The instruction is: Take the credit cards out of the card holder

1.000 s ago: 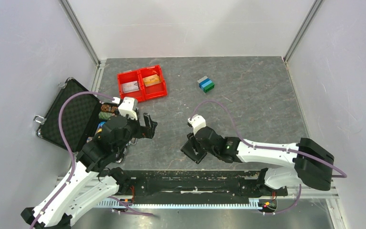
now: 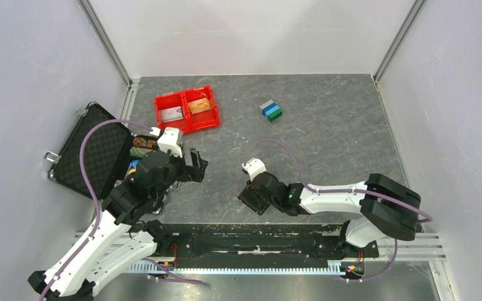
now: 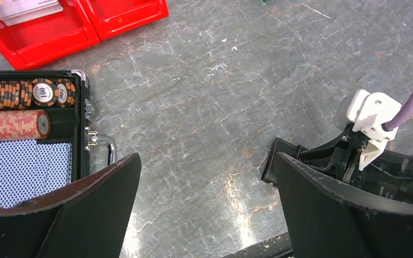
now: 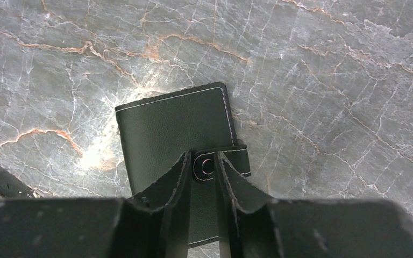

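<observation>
A black leather card holder [image 4: 156,134] with white stitching and a snap strap [image 4: 231,161] lies on the grey table near the front middle [image 2: 251,199]. My right gripper is right over the strap's snap button, its fingertips slightly apart on either side of it; whether they touch it I cannot tell. No cards of the holder are visible. My left gripper is open with nothing between its fingers, above the table left of the holder.
A red two-compartment tray [image 2: 204,122] with cards stands at the back left. An open black case [image 2: 85,150] with poker chips is at the left. Small coloured blocks [image 2: 272,113] sit at the back. The middle and right of the table are clear.
My right arm has moved leftward over the card holder, its wrist shifting toward the holder's upper part. The left arm has not moved.
</observation>
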